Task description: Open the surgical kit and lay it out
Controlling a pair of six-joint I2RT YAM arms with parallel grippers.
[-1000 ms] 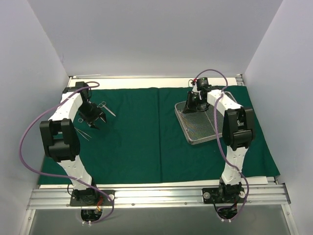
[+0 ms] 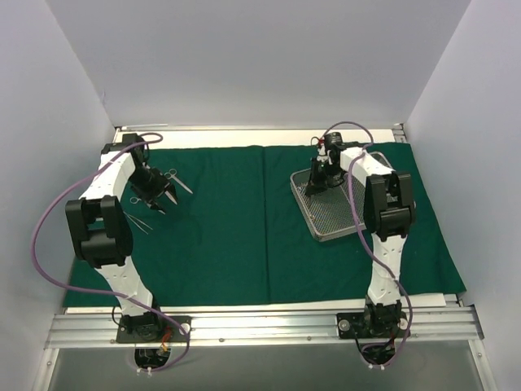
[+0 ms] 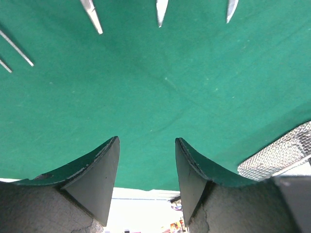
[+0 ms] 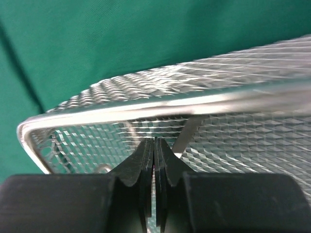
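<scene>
The wire mesh tray lies on the right half of the green cloth. Inside it, the flat metal scalpel handle leans under the rim, just right of my right gripper's tips and outside the fingers. My right gripper is shut, its tips together with nothing between them. Over the cloth at left, my left gripper stands open and empty. Several laid-out instruments show in the left wrist view, among them a pointed tip and a thin shaft. Scissors lie beside the left gripper in the top view.
The green cloth is bare across its middle. The tray's raised metal rim runs close in front of the right fingers. Grey walls enclose the back and sides.
The right gripper has gone from slightly parted to shut.
</scene>
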